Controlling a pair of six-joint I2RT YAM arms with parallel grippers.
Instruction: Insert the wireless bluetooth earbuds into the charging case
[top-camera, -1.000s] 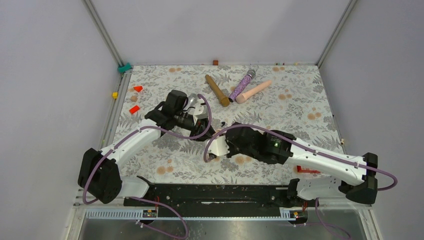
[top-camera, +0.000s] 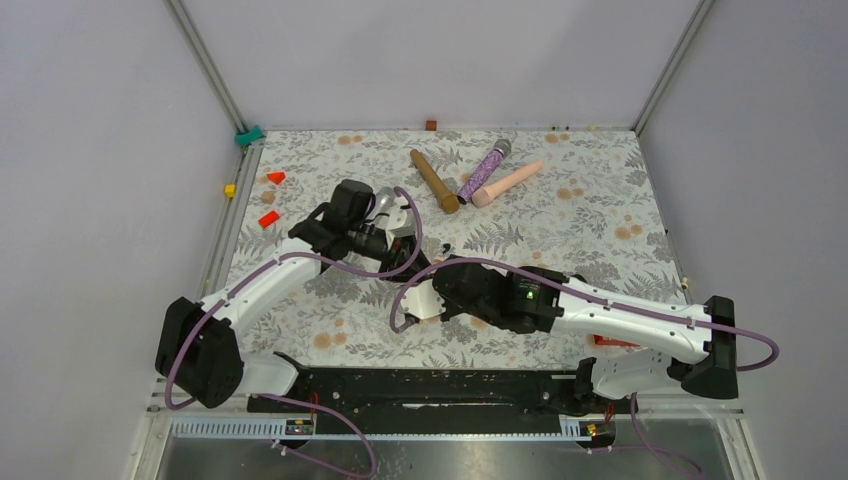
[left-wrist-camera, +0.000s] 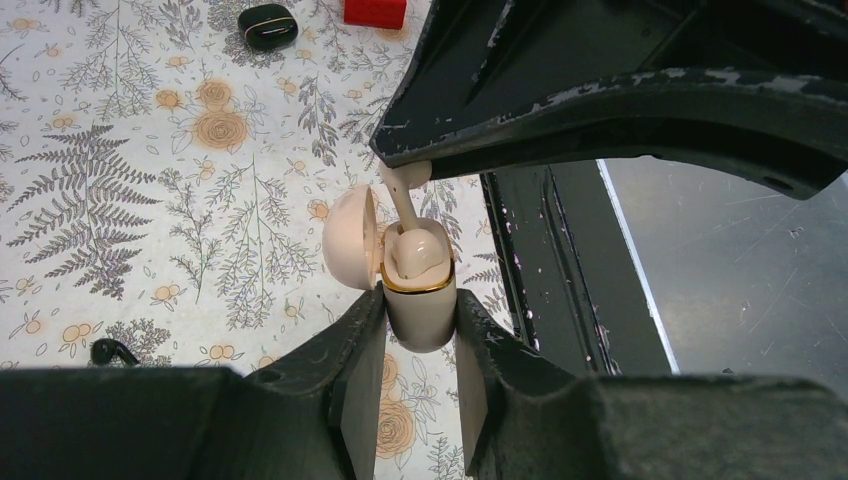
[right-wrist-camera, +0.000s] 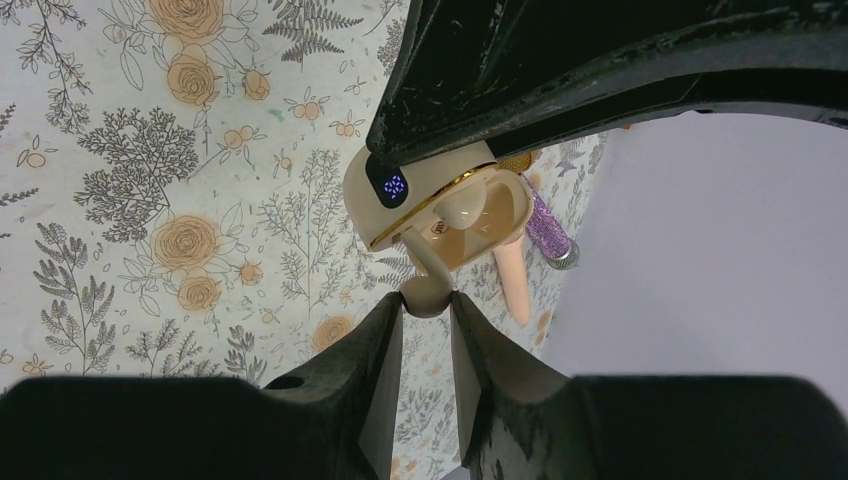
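Observation:
The cream charging case (left-wrist-camera: 421, 315) has a gold trim line and its lid (left-wrist-camera: 350, 238) stands open. My left gripper is shut on the case's lower body. In the right wrist view the case (right-wrist-camera: 425, 190) shows a lit display, and a rounded earbud (right-wrist-camera: 464, 206) sits in one of its slots. A second earbud (right-wrist-camera: 428, 297) has its head pinched in my right gripper, which is shut on it. That earbud's stem (left-wrist-camera: 403, 205) points into the case at the other slot; how deep it goes cannot be told. From above, the arms hide the case.
In the top view, a brown rod (top-camera: 435, 181), a purple glittery microphone (top-camera: 485, 171) and a peach-coloured rod (top-camera: 508, 183) lie at the back. A black oval case (left-wrist-camera: 268, 27) and a red block (left-wrist-camera: 375, 12) rest on the table. Both arms are close together mid-table.
Over the last second my right arm has shifted left, bringing its gripper closer to the left one. The left arm stays where it was.

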